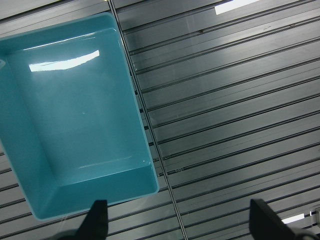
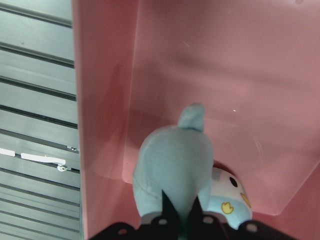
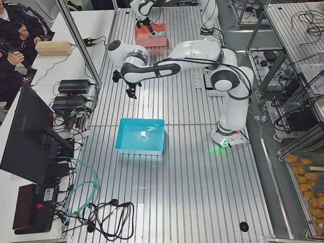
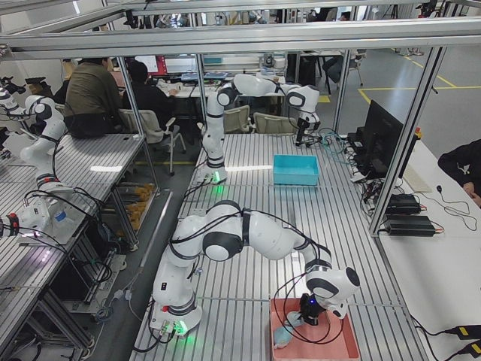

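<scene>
My right gripper is closed on a light blue plush toy [image 2: 172, 165] inside the pink bin [image 2: 102, 110], seen in the right wrist view. A second plush [image 2: 230, 200], white and light blue with yellow marks, lies beside it on the bin's bottom. My left gripper hangs over the table next to an empty turquoise bin [image 1: 82, 125]; its dark fingertips stand wide apart with nothing between them.
The slatted metal table [image 3: 192, 177] is clear around the turquoise bin, apart from cables [image 3: 111, 217] at one corner. A monitor [image 3: 30, 136] and power boxes stand along the side, beside a metal post.
</scene>
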